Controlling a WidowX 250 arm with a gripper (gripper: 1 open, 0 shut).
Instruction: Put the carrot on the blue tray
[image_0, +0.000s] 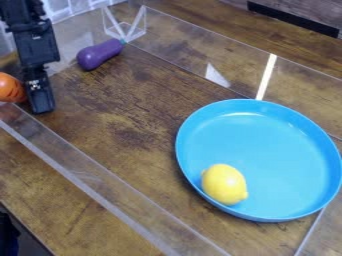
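Note:
At the left edge of the camera view, part of the orange carrot shows; the frame cuts off the rest, and its green top is out of sight. My black gripper points down right beside it, with one dark finger to the carrot's right. The other finger is hard to make out, so whether the fingers are closed round the carrot cannot be told. Far off to the right lies the round blue tray, with a yellow lemon in its lower left part.
A purple eggplant lies behind and to the right of the gripper. Near it is a clear plastic corner, and a transparent edge strip runs along the lower left. The brown surface between gripper and tray is bare.

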